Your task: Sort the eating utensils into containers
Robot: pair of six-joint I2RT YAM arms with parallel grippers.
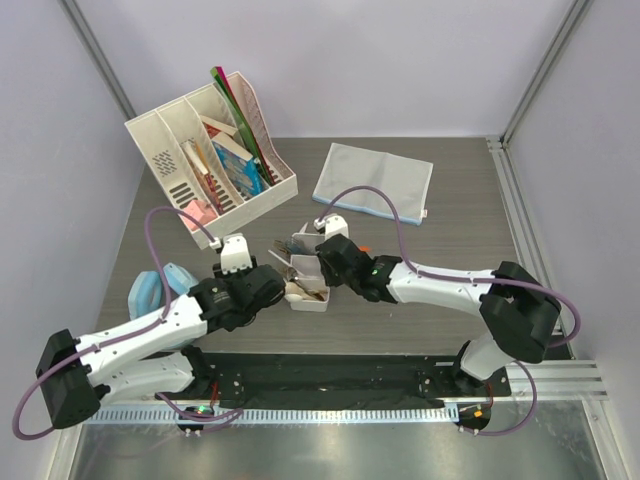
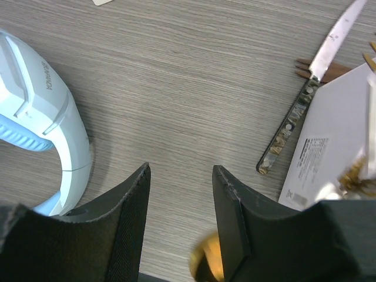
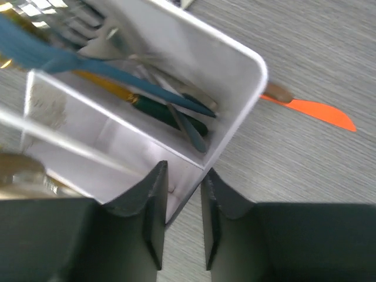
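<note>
A small white divided container (image 1: pixel 309 302) sits mid-table, full of forks, spoons and knife handles. My right gripper is at the container's right rim, its part-open fingers either side of the wall corner; whether they touch it is unclear. A blue utensil (image 3: pixel 123 79) and others lie inside. An orange knife (image 3: pixel 317 111) lies on the table beyond it. My left gripper is part open over bare table left of the container, nothing visible between its fingers. A metal knife (image 2: pixel 285 129) and brown fork lie beside the container.
A large white organiser (image 1: pixel 160 130) with books stands back left, a pale mat (image 1: pixel 372 180) back right. A light-blue object (image 2: pixel 64 135) lies left of my left gripper. The table's front right is clear.
</note>
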